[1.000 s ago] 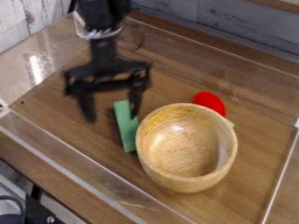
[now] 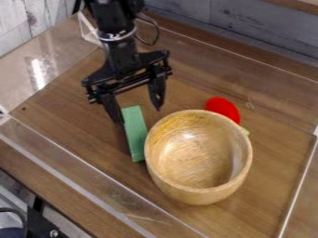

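My black gripper (image 2: 132, 98) hangs over the table, open, its two fingers spread on either side above a green block (image 2: 136, 139). The block lies lengthwise just left of a large wooden bowl (image 2: 199, 181), which is empty. A red round object (image 2: 222, 109) with a small light green part lies behind the bowl.
The wooden tabletop (image 2: 74, 130) has free room at the left and at the back right. Light rails run along its left and right edges, and a grey panelled wall stands at the back left.
The arm has come into sharper view, with the gripper a little higher and its fingers now around the upper end of the block's position. The block, bowl and red object have not visibly moved.
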